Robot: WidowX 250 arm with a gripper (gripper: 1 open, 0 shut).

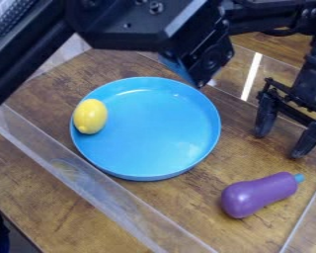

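Note:
A round blue plate (154,138) lies on the wooden surface, with a yellow egg-shaped object (90,116) on its left side. A purple toy eggplant (257,196) with a blue tip lies to the lower right of the plate. My black gripper (283,130) is at the right, low over the wood, beside the plate and above the eggplant in the view. Its fingers are apart, with nothing visible between them.
Clear plastic edging runs along the lower left and right. Black arm links cross the top of the view, and something light blue shows behind them. Bare wood surrounds the plate on the left.

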